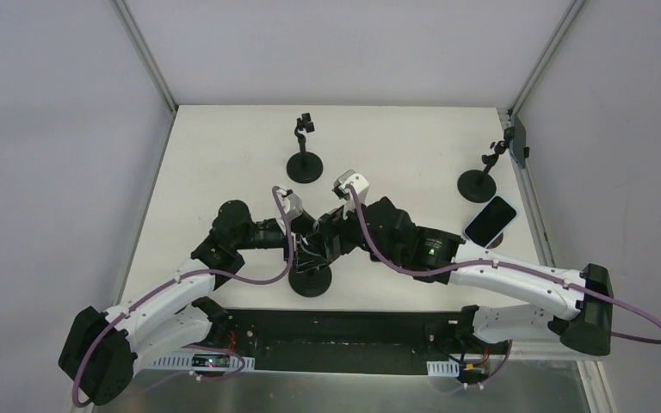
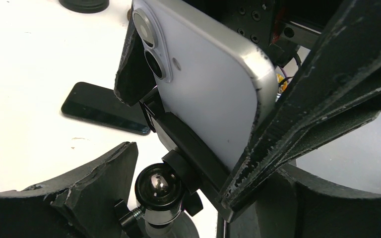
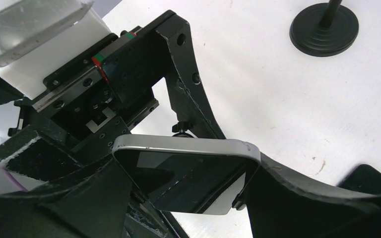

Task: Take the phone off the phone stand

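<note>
Both grippers meet over the near middle stand (image 1: 310,284). The silver phone (image 2: 203,84) sits tilted in that stand's black holder (image 2: 193,148), beside its ball joint (image 2: 159,186). My left gripper is at the holder, its fingers spread either side of the ball joint. My right gripper has a finger on each side of the phone's upper end, which appears between them in the right wrist view. Whether either is firmly closed on anything is unclear, as the arms hide much of the contact in the top view.
An empty stand (image 1: 304,168) is at the back middle. Another stand (image 1: 477,185) at the right holds a phone (image 1: 519,142). A loose phone (image 1: 490,222) lies on the right of the white table; the back left is clear.
</note>
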